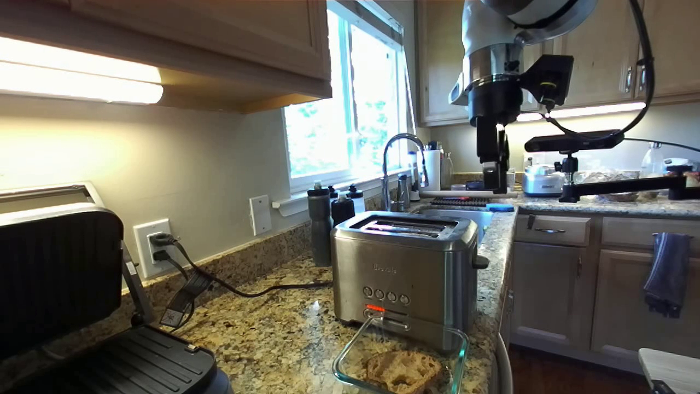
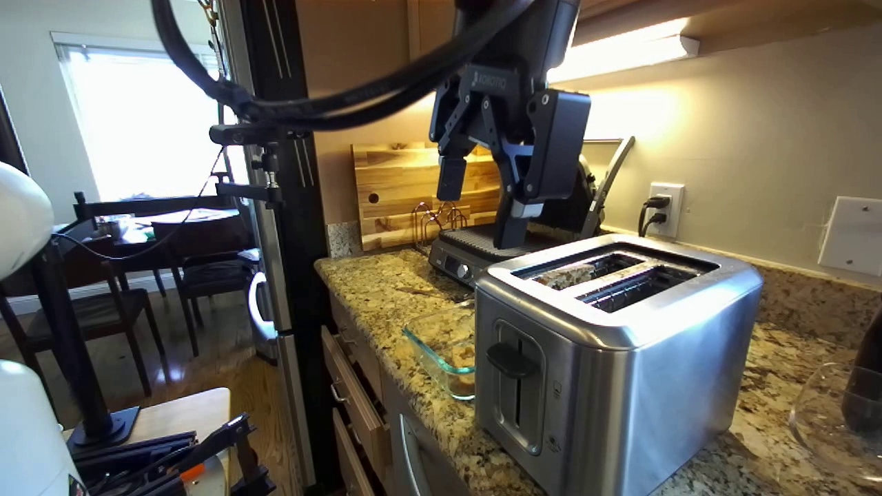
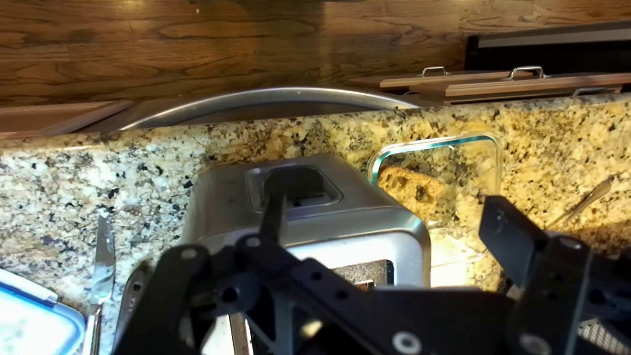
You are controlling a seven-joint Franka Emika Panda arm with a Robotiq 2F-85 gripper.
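A steel two-slot toaster (image 1: 403,276) stands on the counter, an orange light glowing on its front. What looks like a slice of bread (image 2: 570,276) sits low in one slot. Its dark lever (image 2: 513,361) is on the end facing the counter's front edge. Next to the toaster, a clear glass dish (image 2: 459,369) holds a bread slice (image 1: 403,368), also visible in the wrist view as a brown bread slice (image 3: 411,189). My gripper (image 2: 481,211) is open above the counter, touching nothing, with no object between its fingers; the wrist view has it over the toaster's end.
An open contact grill (image 1: 131,361) stands beyond the dish. A knife (image 3: 103,260) and a blue-rimmed container (image 3: 38,313) lie on the toaster's other side. Dark bottles (image 1: 320,223) line the wall, and the power cord (image 1: 262,289) crosses the counter. Below the edge, drawers (image 2: 360,405) stand partly open.
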